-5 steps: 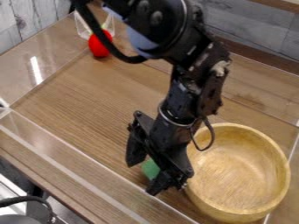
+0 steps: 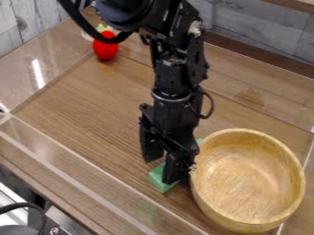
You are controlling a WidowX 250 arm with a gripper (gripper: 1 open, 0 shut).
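The black gripper (image 2: 167,158) is low over the front middle of the wooden table (image 2: 73,138), around a small green object (image 2: 164,182) that sits just left of the tan bowl (image 2: 248,188). Its fingers partly cover the green object, and whether they close on it cannot be told.
A red round object (image 2: 105,48) lies at the back left, beside other small items partly hidden by the arm. The table's left and middle are otherwise clear. A grey wall runs along the back right.
The arm has shifted back, away from the front edge, and now looks more upright. More of the green object shows below the fingers.
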